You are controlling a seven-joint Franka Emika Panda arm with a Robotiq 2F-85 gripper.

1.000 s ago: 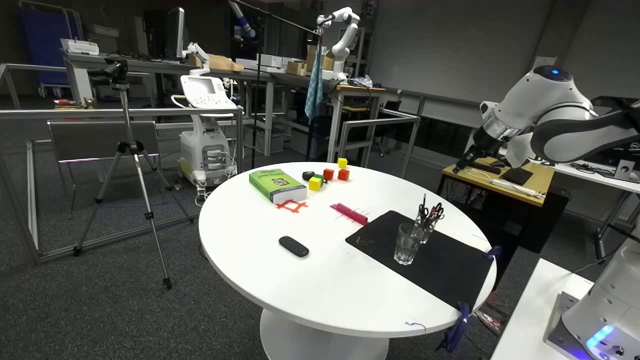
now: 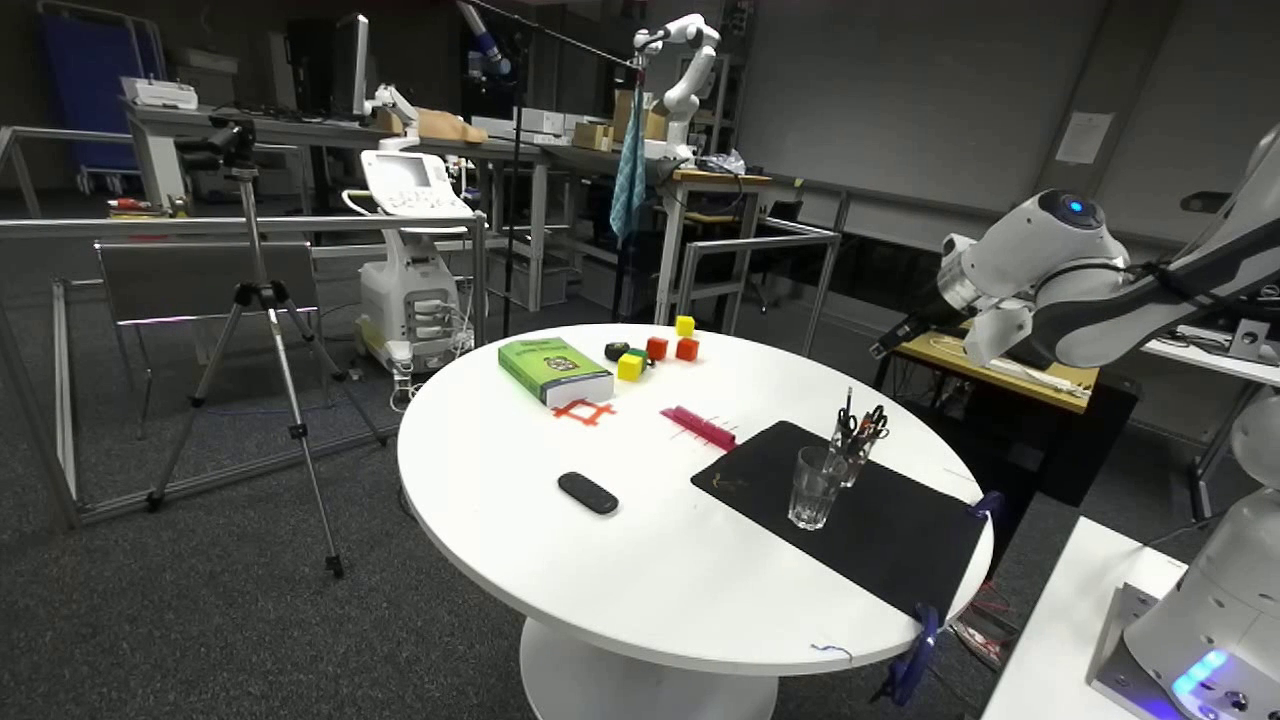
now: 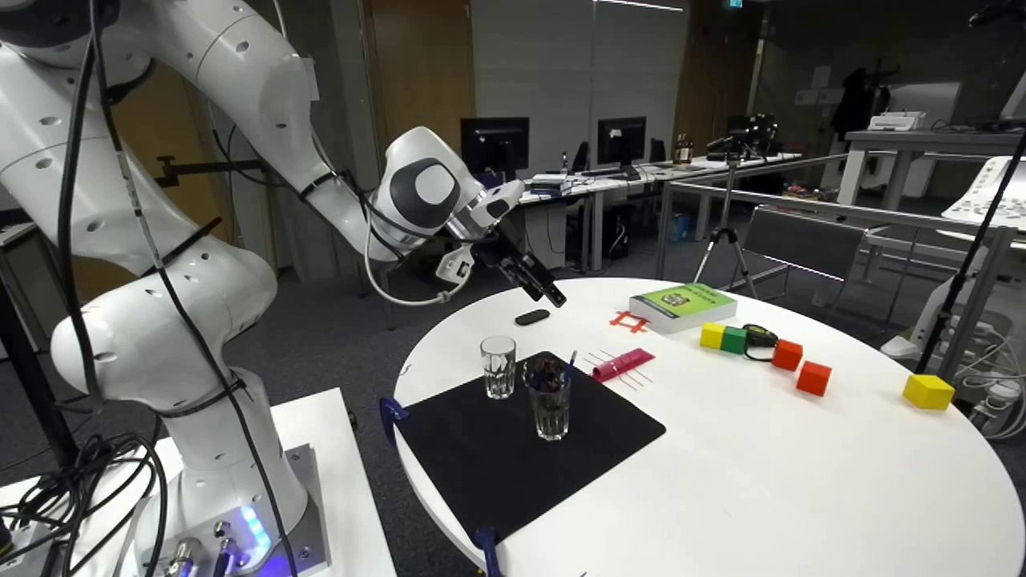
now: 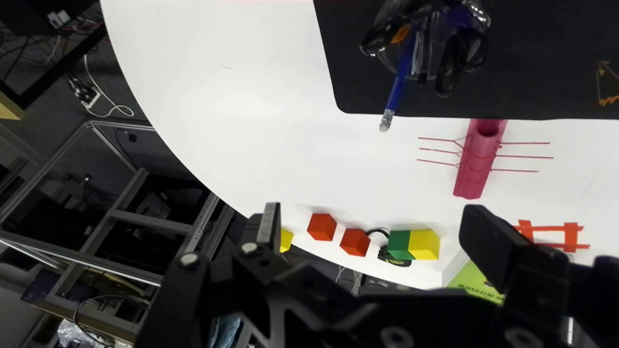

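Observation:
My gripper is open in the wrist view, its dark fingers far apart with nothing held between them. In exterior view 2 the gripper [image 3: 552,292] hangs in the air, angled down over the table. A glass full of pens and scissors [image 3: 550,404] stands on a black mat [image 3: 481,462], beside an empty clear glass [image 3: 498,365]. Off the mat's edge lies a pink holder [image 4: 478,159] with thin sticks across it. Farther off are red blocks [image 4: 321,226], a green block [image 4: 399,244] touching a yellow block [image 4: 424,244], and a separate yellow block [image 3: 928,391].
A thick green book [image 2: 555,371] lies near red tape marks [image 2: 584,412]. A black oblong object [image 2: 588,492] rests on the white round table [image 2: 672,576]. Blue clamps [image 2: 918,654] grip the mat at the table edge. Much of the white surface is bare.
In exterior view 1, the arm has come lower and the gripper has shifted left and slightly down. The tabletop objects look unmoved.

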